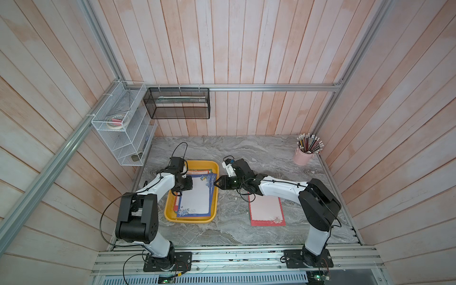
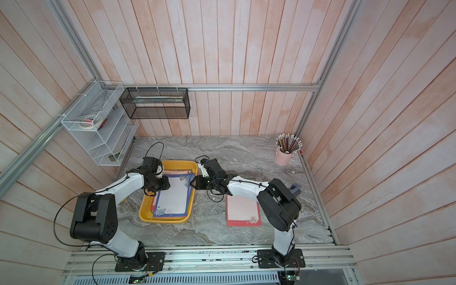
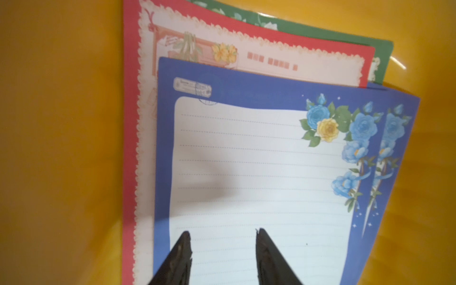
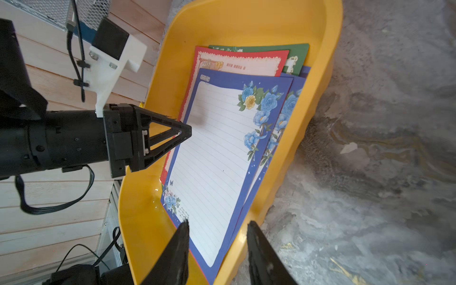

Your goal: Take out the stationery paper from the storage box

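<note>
A yellow storage box (image 1: 215,209) lies on the table with stationery sheets inside. On top is a blue-bordered lined sheet (image 4: 213,128) with blue flowers, overlapping another blue sheet (image 3: 391,137). Below them show a red-bordered sheet (image 3: 130,156) and a green-bordered one (image 3: 384,57). My left gripper is open over the upper part of the top sheet, its fingers apart with nothing held. At the box's right rim, my right gripper is open too; the rim appears between its fingers, but contact cannot be told.
A red-bordered sheet (image 1: 266,209) lies flat on the table to the right, partly under the right arm. A pink pencil cup (image 1: 302,156) stands at the back right. White wire shelves (image 1: 127,137) rise at the left. The back middle of the table is clear.
</note>
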